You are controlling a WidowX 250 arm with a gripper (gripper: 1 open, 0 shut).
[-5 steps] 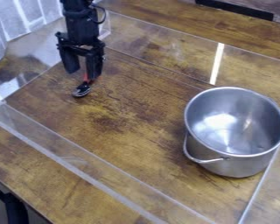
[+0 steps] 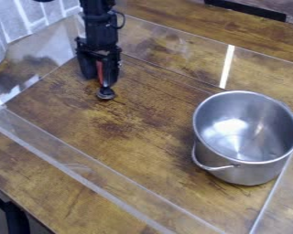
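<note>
My black gripper point(image 2: 98, 66) is at the back left of the wooden table, over a small utensil with a red handle and a dark rounded end point(image 2: 106, 92). The utensil now points roughly toward the front of the table, partly hidden by the gripper. Whether the fingers are shut on it is not clear at this size. A large steel pot point(image 2: 244, 137) stands on the right side of the table.
The wooden table point(image 2: 124, 174) is clear in the middle and front. Clear transparent panels or strips line the left and back edges, and a white strip point(image 2: 227, 64) lies at the back right.
The utensil's rounded end has moved right and slightly up in view, so it now sits more vertically. The gripper has shifted slightly to the right.
</note>
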